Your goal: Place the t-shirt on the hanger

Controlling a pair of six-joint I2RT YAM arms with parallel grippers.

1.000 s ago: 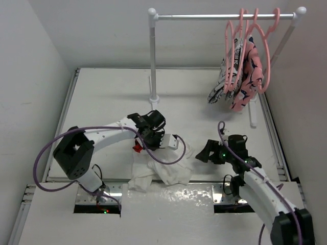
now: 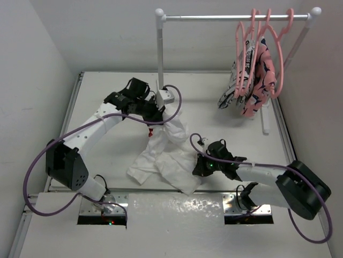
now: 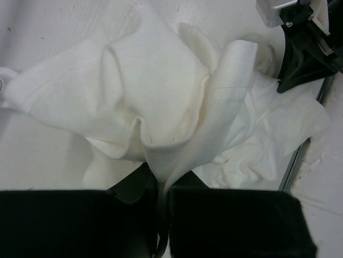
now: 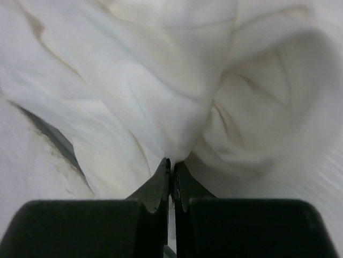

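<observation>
A white T-shirt [image 2: 166, 161] is bunched over the front middle of the table, part of it lifted by my left gripper [image 2: 158, 110], which is shut on it in the upper middle. In the left wrist view the cloth [image 3: 150, 86] runs down between the shut fingers. My right gripper [image 2: 199, 164] is low at the shirt's right side; in the right wrist view its fingertips are shut on a fold of the white fabric [image 4: 161, 107].
A white rail [image 2: 230, 18] spans the back, with several pink hangers [image 2: 278, 75] and patterned garments [image 2: 262, 80] at the right. A small red part of the shirt's print sits partly hidden under the left arm. The table's back left is clear.
My left gripper has risen toward the back, pulling part of the shirt up. My right gripper has moved left onto the shirt and shut on it.
</observation>
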